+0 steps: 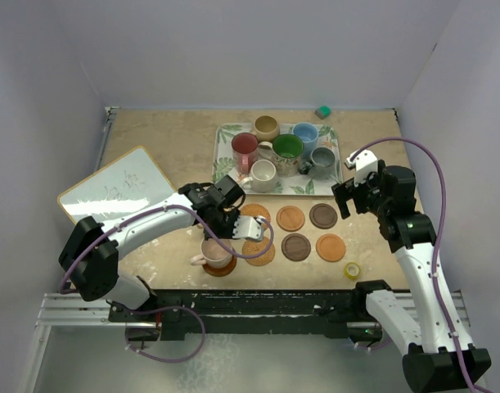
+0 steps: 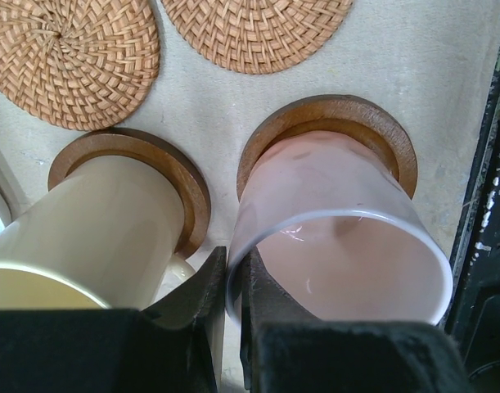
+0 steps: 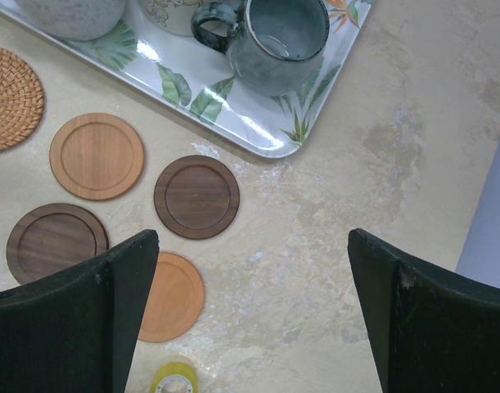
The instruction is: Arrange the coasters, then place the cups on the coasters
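Note:
My left gripper is shut on the rim of a pale pink cup (image 2: 340,270), which stands on a dark wooden coaster (image 2: 380,131) near the table's front edge; in the top view it is the cup (image 1: 216,255) with its handle to the left. A cream cup (image 2: 94,221) sits on another wooden coaster (image 2: 188,196) beside it, largely hidden under my arm in the top view. My right gripper is open with nothing between its fingers, above the right side of the table.
A tray (image 1: 229,139) of mugs stands at the back. Woven coasters (image 2: 65,61) and several empty wooden coasters (image 3: 196,196) lie at the middle and right, with a yellow tape roll (image 1: 352,270) at front right. A whiteboard (image 1: 110,188) lies left.

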